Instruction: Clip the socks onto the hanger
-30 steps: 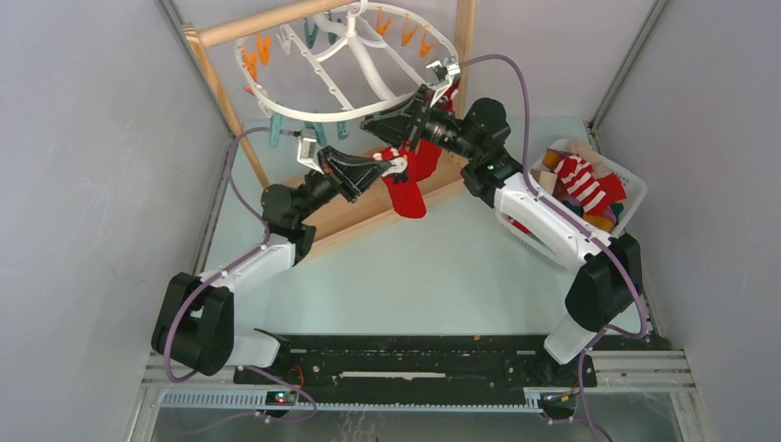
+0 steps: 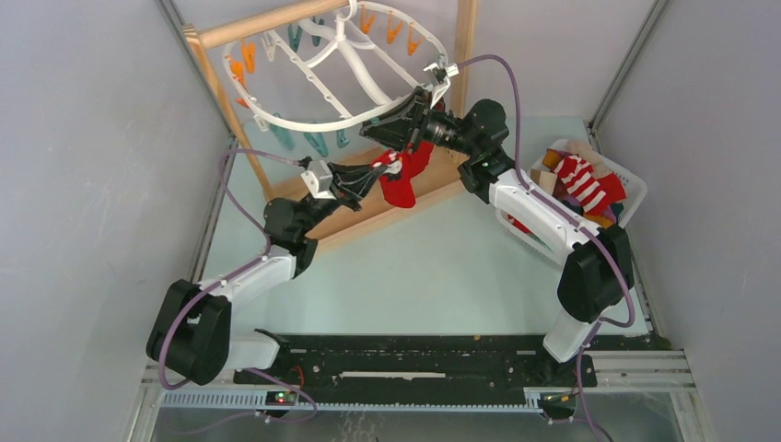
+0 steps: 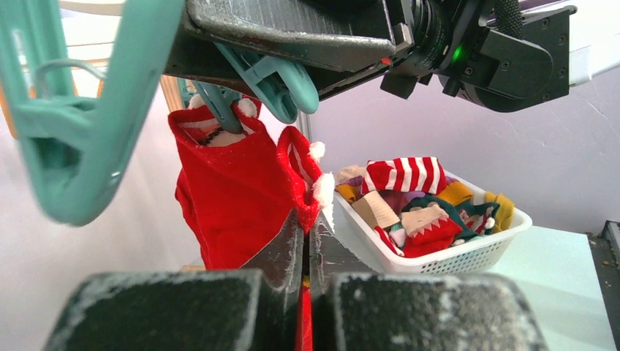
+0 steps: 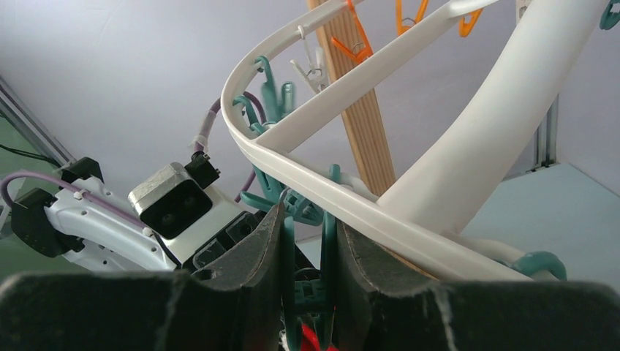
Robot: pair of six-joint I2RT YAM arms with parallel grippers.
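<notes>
My left gripper [image 2: 379,169] is shut on the cuff of a red sock [image 2: 398,191] with white trim. In the left wrist view its fingertips pinch the red fabric. Close above that cuff hangs a teal clip [image 3: 281,84]. Behind, a second red sock [image 3: 227,194] has another teal clip [image 3: 218,106] at its top. My right gripper, below the rim of the white hanger [image 2: 308,126], is shut on a teal clip [image 4: 311,292]. Whether the held sock's cuff lies inside that clip's jaws cannot be told.
More clips, some orange [image 2: 248,57], hang around the hanger. A wooden frame [image 2: 249,30] stands around it. At the right, a white basket [image 2: 635,187] is full of other socks. The table's middle [image 2: 442,276] is clear.
The left gripper with its sock has shifted slightly up and left in the top view, closer to the right gripper. The hanger has swung a little to the left. The right gripper has barely moved.
</notes>
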